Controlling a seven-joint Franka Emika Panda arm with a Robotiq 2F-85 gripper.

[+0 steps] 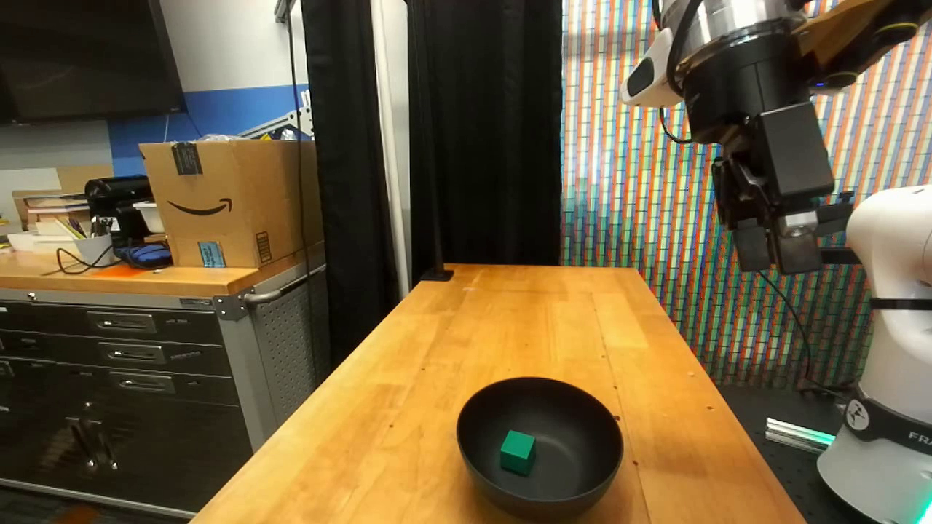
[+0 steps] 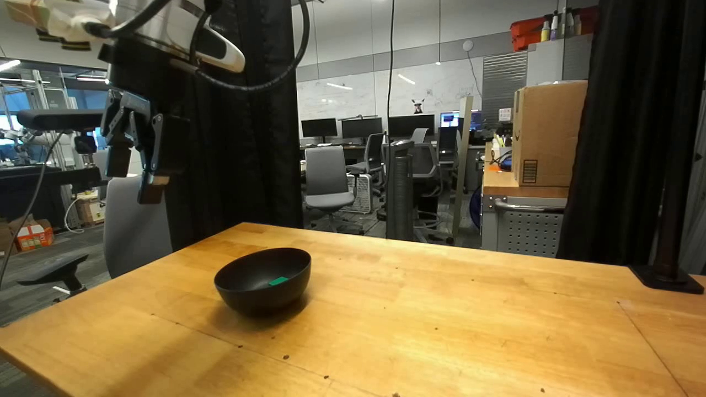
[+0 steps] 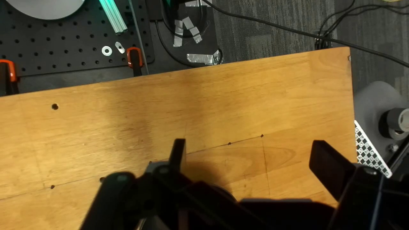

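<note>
A green cube rests inside a black bowl on the wooden table. In the second exterior view, only a bit of the green cube shows over the rim of the black bowl. My gripper hangs well above the table, on the robot-base side of the bowl and apart from it. Its fingers are spread, and the space between them is empty. From the wrist, the open gripper has bare wood below it, and the cube cannot be seen there.
Much of the table is bare. A black stand base sits at its far end. Orange-tipped clamps line the edge by the pegboard. The cardboard box stands on a separate workbench.
</note>
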